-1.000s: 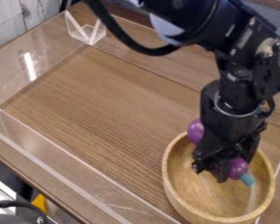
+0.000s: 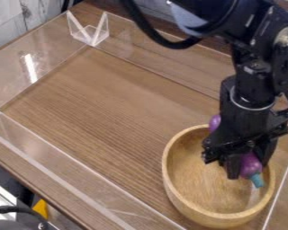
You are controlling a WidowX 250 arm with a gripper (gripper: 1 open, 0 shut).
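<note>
My black gripper (image 2: 238, 154) reaches down into a round tan wooden bowl (image 2: 196, 192) at the lower right. It is shut on a purple object (image 2: 252, 167) with a short teal part pointing down inside the bowl. More purple shows behind the arm at the bowl's back rim, partly hidden.
A clear plastic holder (image 2: 89, 27) stands at the back left. The wooden tray floor (image 2: 98, 117) to the left of the bowl is bare, bounded by clear walls. A black cable arches over the top.
The gripper and the purple object in it have risen slightly and shifted a little to the right. The bowl has moved slightly left over the last second.
</note>
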